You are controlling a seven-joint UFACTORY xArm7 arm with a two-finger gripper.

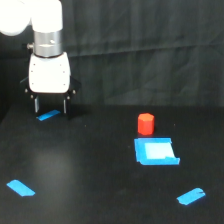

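Observation:
My white gripper [52, 104] hangs at the upper left, above the dark table. Its two dark fingers point down, well apart, and nothing shows between them. Right of centre stands a red hexagonal block [146, 124], far from the gripper. Just in front of the block lies a white square [158, 151] with a blue border, and the block appears to stand behind its far edge rather than on it.
Blue strips mark the table at the front left [20, 188], at the front right [190, 196], and beneath the gripper [48, 115]. A black curtain [150, 55] closes off the back. The middle of the table is bare.

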